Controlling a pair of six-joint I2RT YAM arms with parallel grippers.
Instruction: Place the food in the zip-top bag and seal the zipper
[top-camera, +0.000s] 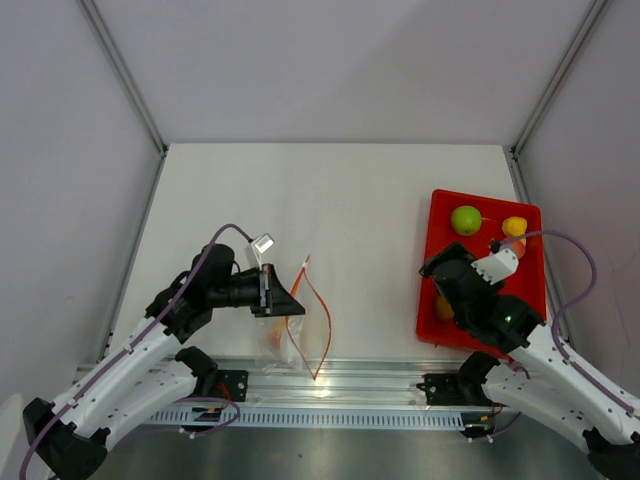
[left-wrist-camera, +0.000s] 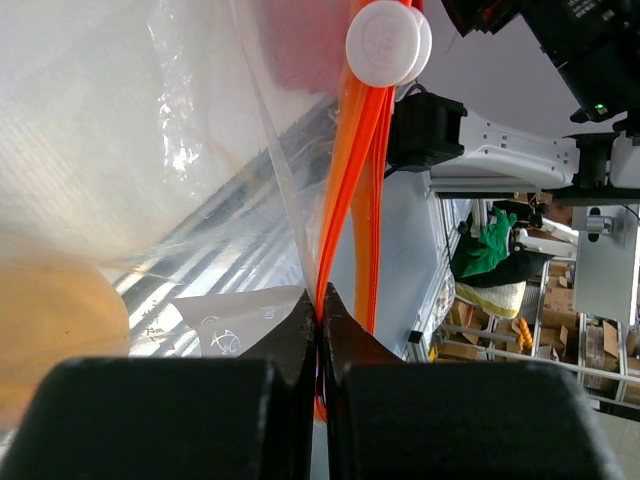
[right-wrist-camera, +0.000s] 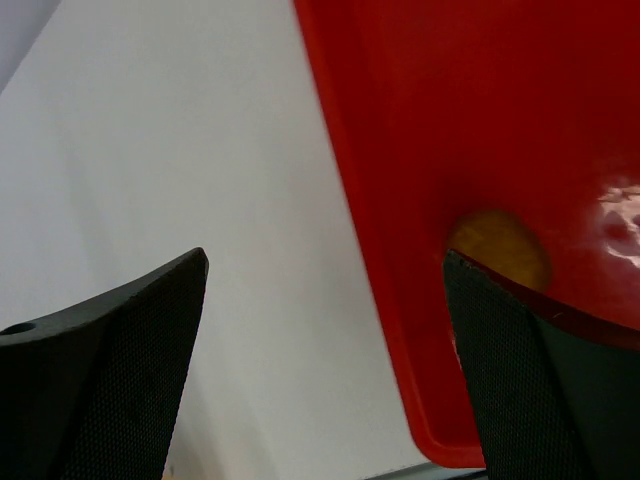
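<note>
The clear zip top bag (top-camera: 326, 340) stands open at the table's front, its orange rim spread apart. My left gripper (top-camera: 298, 308) is shut on that rim; in the left wrist view the orange zipper strip (left-wrist-camera: 345, 190) runs between its fingertips. Through the film show a yellow-orange round food (left-wrist-camera: 60, 325) and a reddish one (left-wrist-camera: 300, 45). My right gripper is open and empty above the red tray's left wall. Inside the tray are a green apple (top-camera: 466, 220), a yellow food (top-camera: 515, 226), a peach-coloured one, mostly hidden by the arm, and a brownish-yellow one (right-wrist-camera: 500, 248) near the right finger.
The red tray (top-camera: 436, 215) stands at the right, close to the side wall. Between bag and tray the white table (top-camera: 370, 260) is bare, as is its back half. A metal rail (top-camera: 390, 370) runs along the front edge. The bag has a white slider (left-wrist-camera: 383, 43).
</note>
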